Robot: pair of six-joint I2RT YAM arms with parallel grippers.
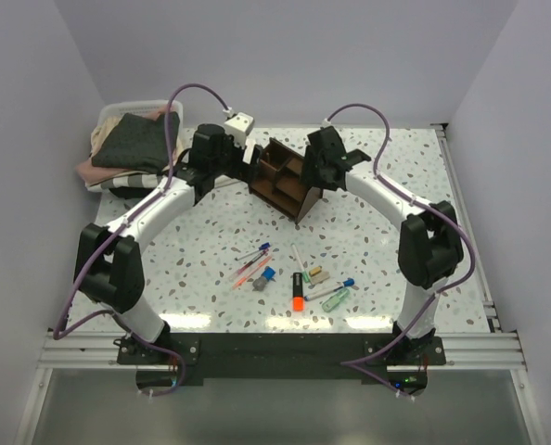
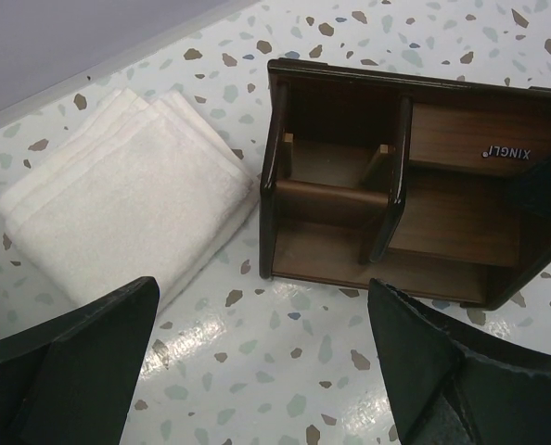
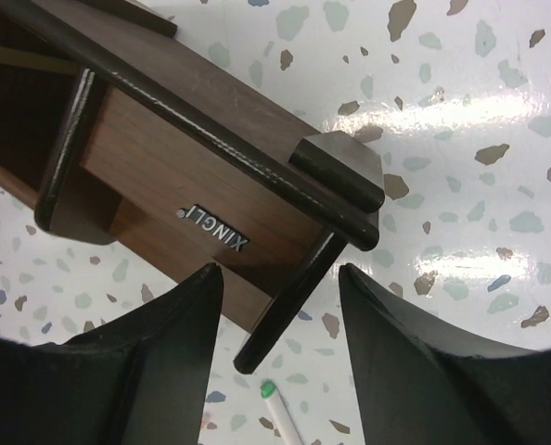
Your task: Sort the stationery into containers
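A dark wooden organizer (image 1: pixel 285 193) with several compartments stands at the back centre, lettered XINGLI inside (image 3: pixel 211 225). My left gripper is open above its left side, nothing between its fingers. My right gripper is part open over the organizer's right end, that end's edge showing between and beyond its fingers; whether it touches cannot be told. Loose stationery lies on the table's front half: thin pens (image 1: pixel 252 269), a blue-capped item (image 1: pixel 264 278), a black-and-orange marker (image 1: pixel 297 292), a green item (image 1: pixel 336 298), a blue-ended pen (image 1: pixel 322 289) and a white pen (image 3: pixel 280 408).
A white folded cloth (image 2: pixel 118 195) lies left of the organizer. A white basket (image 1: pixel 108 109) with folded fabrics sits at the back left. The right side of the speckled table (image 1: pixel 415 158) is mostly clear.
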